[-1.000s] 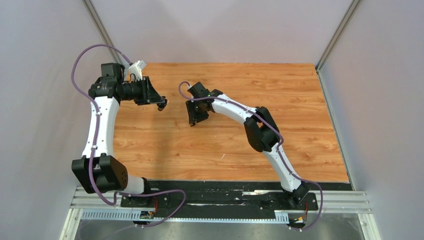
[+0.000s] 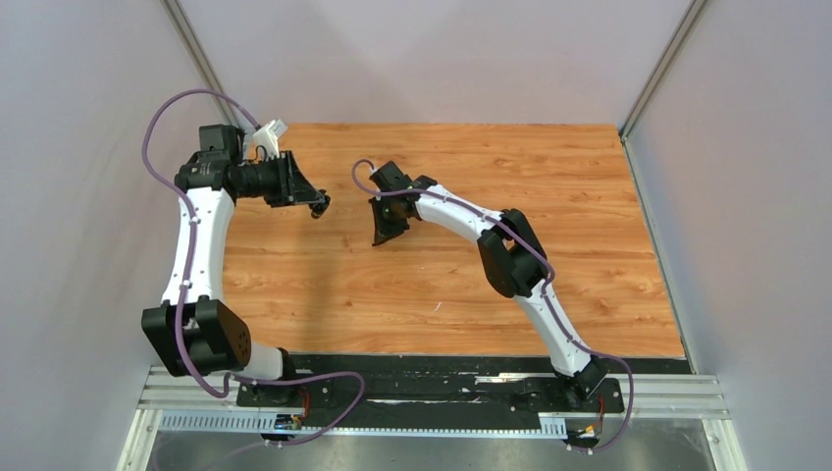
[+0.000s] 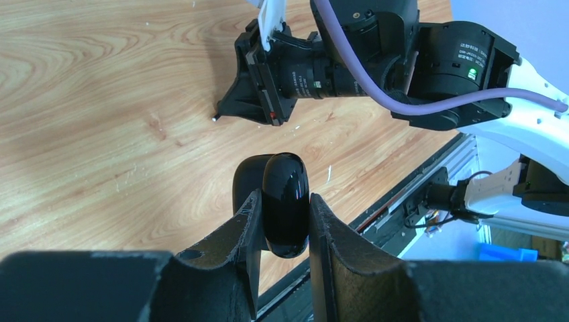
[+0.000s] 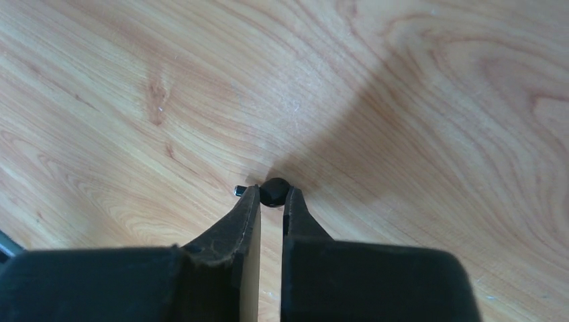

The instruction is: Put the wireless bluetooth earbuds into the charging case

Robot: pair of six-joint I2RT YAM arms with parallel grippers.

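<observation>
My left gripper is shut on the glossy black charging case [image 3: 284, 194], held above the table at the upper left in the top view [image 2: 319, 203]. Lower and to the right, my right gripper [image 2: 377, 242] points down at the wood tabletop. In the right wrist view its fingertips [image 4: 295, 208] are closed on a small black earbud [image 4: 274, 190] whose short stem sticks out to the left, close over or at the table surface. The case lid is open.
The bare wooden table [image 2: 461, 304] has free room to the right and in front. White walls stand at both sides and behind, and a dark rail runs along the front edge.
The right gripper's tip has shifted very slightly at the table. The left arm with the case is nearly unchanged.
</observation>
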